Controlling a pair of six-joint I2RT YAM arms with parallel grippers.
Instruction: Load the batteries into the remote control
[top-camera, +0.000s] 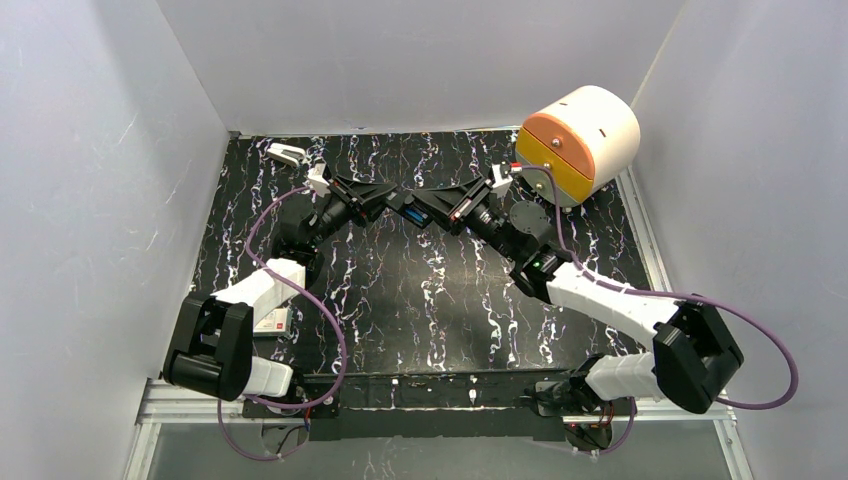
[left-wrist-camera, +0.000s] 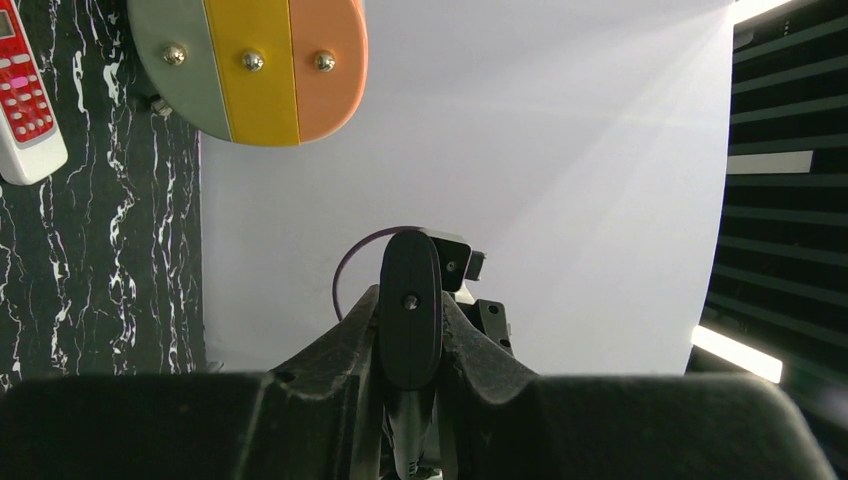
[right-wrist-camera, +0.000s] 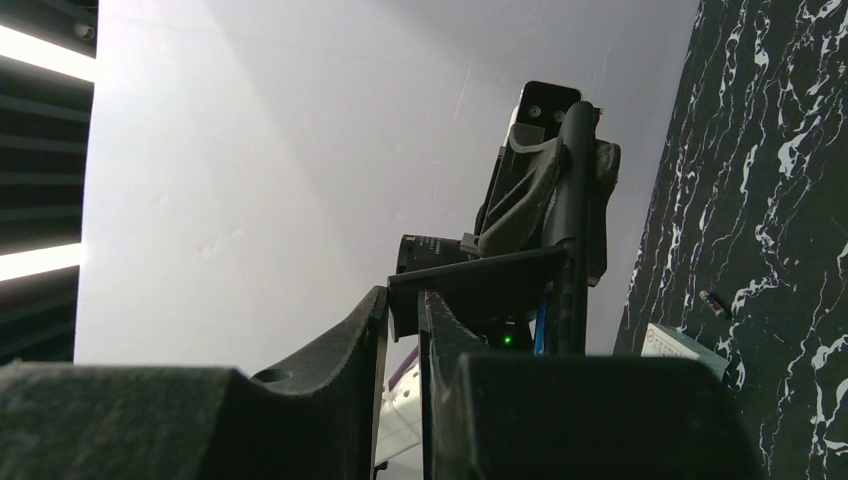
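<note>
My left gripper holds a black remote control in mid-air over the centre of the table, with blue showing in it. In the right wrist view the remote is seen close up, blue visible behind the fingertips. My right gripper is at the remote from the right; its fingertips stand slightly apart at the remote's edge, and what lies between them cannot be made out. A small battery-like cylinder lies on the table.
A rounded box with coloured drawers stands at the back right. A white-and-red calculator-like object lies on the table. A white object lies at the back left, a pale box at the front left. The table's middle is clear.
</note>
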